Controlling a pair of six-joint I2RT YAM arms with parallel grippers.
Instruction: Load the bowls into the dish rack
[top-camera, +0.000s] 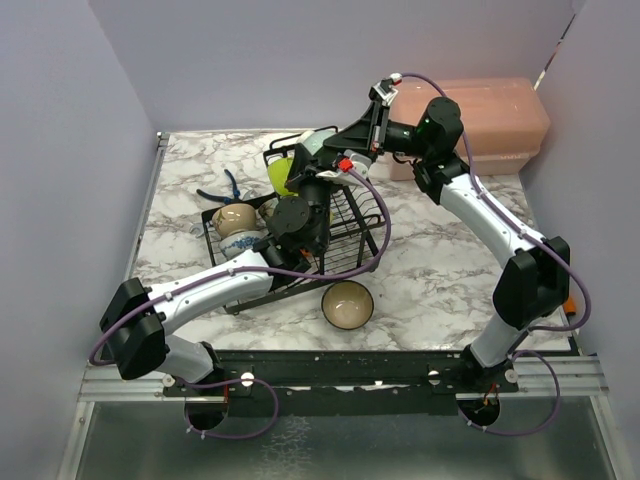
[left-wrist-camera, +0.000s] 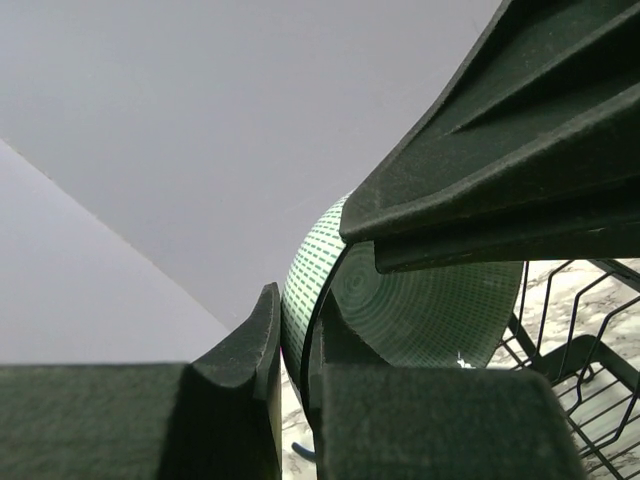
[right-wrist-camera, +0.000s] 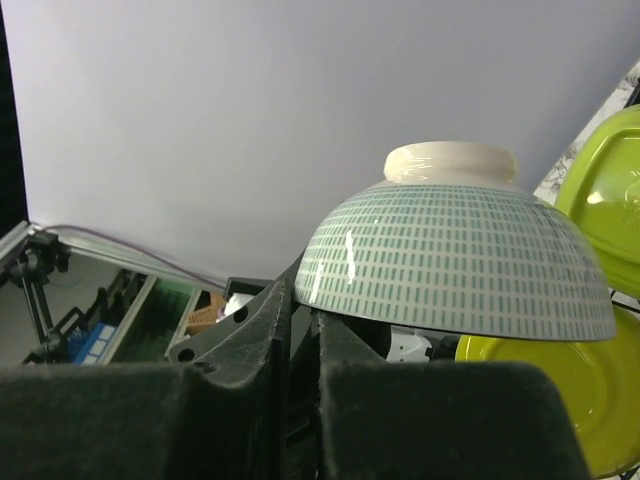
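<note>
A white and green patterned bowl (left-wrist-camera: 420, 310) (right-wrist-camera: 450, 260) is held high over the dish rack (top-camera: 360, 250), shut in my left gripper by its rim. My right gripper is at the bowl too, its black fingers reaching over it in the left wrist view; how far they stand open is hard to tell. Yellow-green dishes (right-wrist-camera: 610, 200) and other bowls (top-camera: 236, 218) are in the rack. A brown bowl (top-camera: 347, 305) stands on the counter in front of the rack.
A pink bin (top-camera: 500, 115) stands at the back right. Blue pliers (top-camera: 215, 195) lie left of the rack. The marble counter is clear at the right and front left.
</note>
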